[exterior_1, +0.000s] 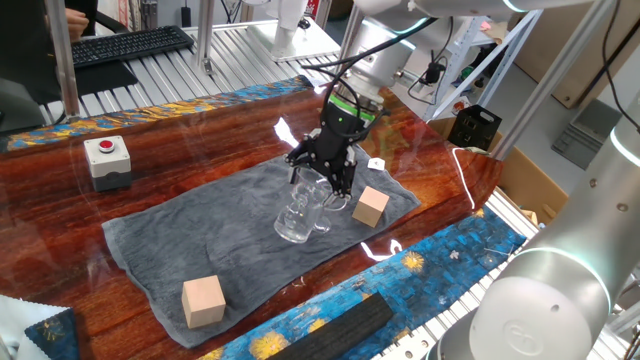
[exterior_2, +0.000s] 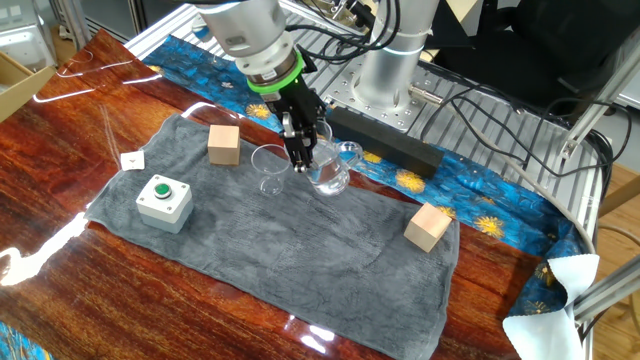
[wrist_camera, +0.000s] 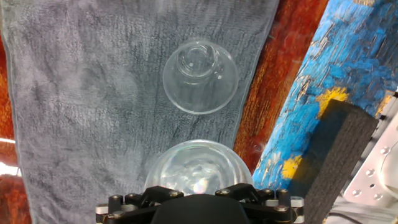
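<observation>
A clear glass mug with a side handle (exterior_2: 328, 172) stands on the grey towel (exterior_2: 270, 250), a little clear liquid apparently in it. My gripper (exterior_1: 322, 184) is pointing down, right at the mug, its two black fingers spread wide apart. Whether either finger touches the glass is hard to see. In the wrist view the mug's round mouth (wrist_camera: 198, 163) lies close in front of the black finger linkages; the fingertips are out of sight there. Beside the mug, apart from it, is a handleless clear glass cup (wrist_camera: 202, 87).
One wooden block (exterior_2: 224, 146) sits past the cup, another (exterior_2: 428, 227) at the towel's opposite end. A green-button box (exterior_2: 165, 204) is on the towel; a red-button box (exterior_1: 107, 160) stands off it. A dark bar (exterior_2: 385, 143) lies near the arm's base. Mid-towel is clear.
</observation>
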